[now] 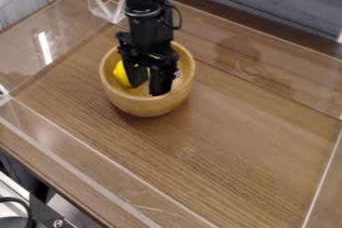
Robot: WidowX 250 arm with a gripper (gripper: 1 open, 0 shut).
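My black arm reaches down from the top centre, and its gripper (150, 72) is low inside a tan wooden bowl (144, 102) on the table. A yellow object (122, 72) sits in the bowl's left part, partly hidden behind the gripper. I cannot tell clearly whether the fingers are closed on something.
The wooden table (241, 152) is clear to the right and front. A clear plastic item (107, 2) lies at the back left. A dark cable shows at the bottom left.
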